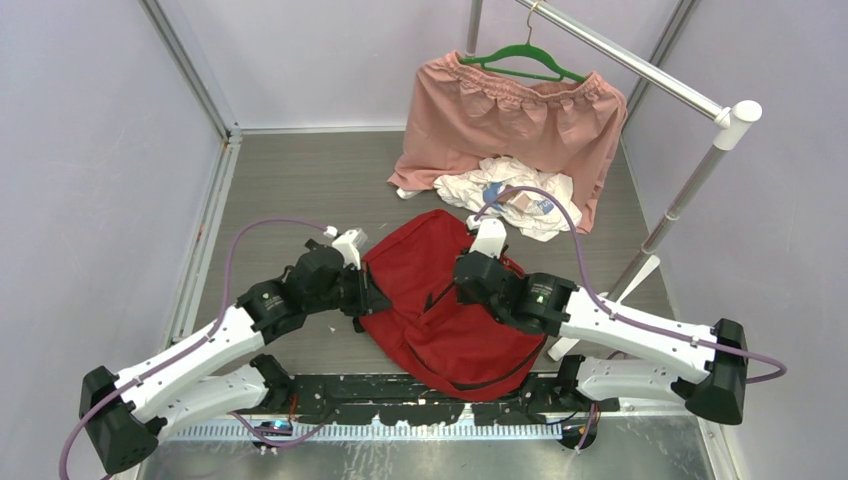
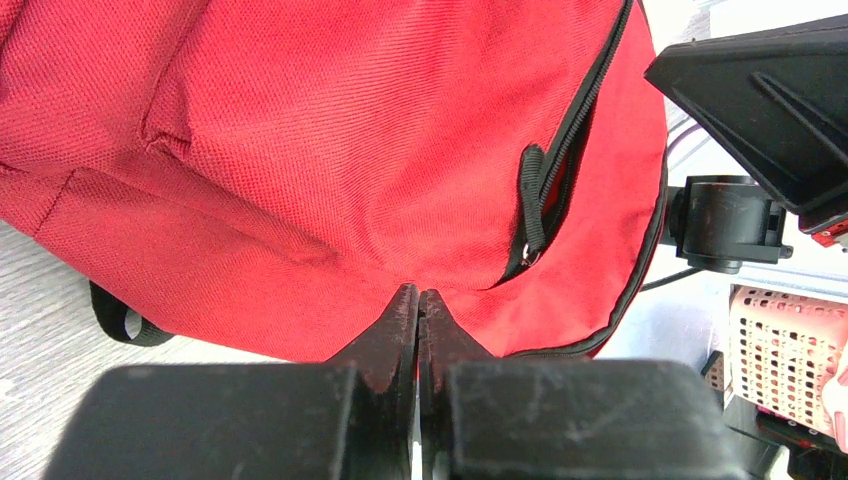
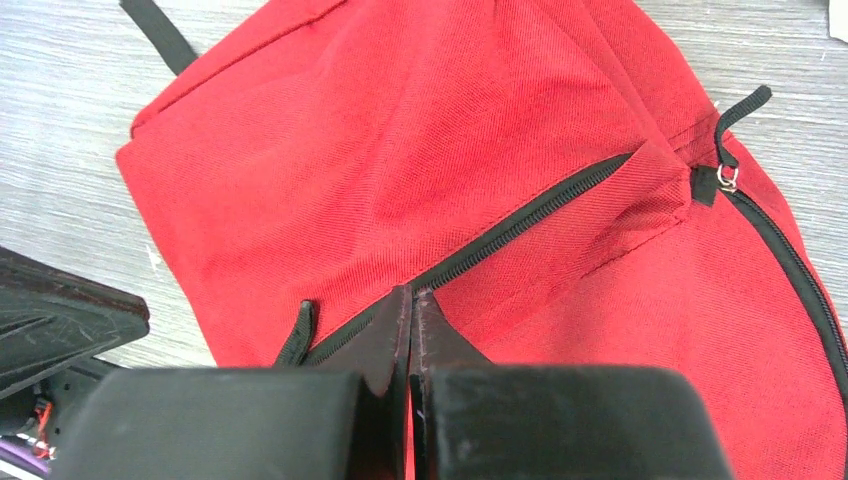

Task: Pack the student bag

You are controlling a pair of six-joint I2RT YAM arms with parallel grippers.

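A red fabric bag point(image 1: 430, 340) with black zippers lies flat on the grey floor between my arms. My left gripper point(image 1: 370, 300) hovers over the bag's left part, shut with nothing visible between its fingertips; a zipper with a pull tab point(image 2: 532, 200) lies beyond it. My right gripper is shut on the long black zipper point(image 3: 520, 220) line, though what exactly is between its fingers is hidden. A second zipper with a pull point(image 3: 740, 120) runs along the bag's edge.
A crumpled white cloth point(image 1: 510, 195) lies behind the bag beneath pink shorts point(image 1: 510, 120) on a green hanger. The rack's post point(image 1: 680, 200) stands at the right. The floor at the back left is clear.
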